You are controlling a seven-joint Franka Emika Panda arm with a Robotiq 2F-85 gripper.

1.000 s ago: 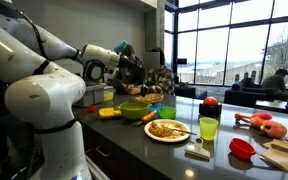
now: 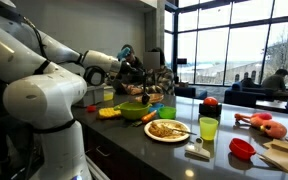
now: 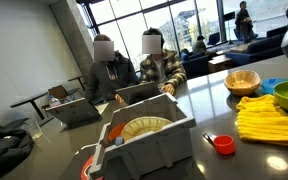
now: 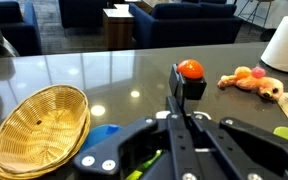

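Note:
My gripper reaches up from the bottom of the wrist view, its dark fingers close together. Whatever may be between them cannot be made out. Just beyond the fingertips, in line with them, appears a red-orange ball (image 4: 191, 69) on a black block (image 4: 189, 88); contact with the fingers cannot be told. Exterior view 1 has the dark gripper (image 2: 144, 96) over the far left part of the table, above the green bowl (image 2: 134, 108). A wicker basket (image 4: 41, 130) lies to the left in the wrist view, next to a blue dish (image 4: 99, 136).
A plate of food (image 2: 167, 131), a yellow-green cup (image 2: 208, 128), a red bowl (image 2: 242, 149) and a pink-orange toy (image 2: 269, 125) occupy the near and right table. In exterior view 2, a grey bin (image 3: 149, 152) and yellow cloth (image 3: 269, 120) stand apart. Two people sit behind.
In exterior view 1 the arm's end has shifted slightly, and the dark gripper now covers part of the basket region that showed earlier. The table objects look unmoved.

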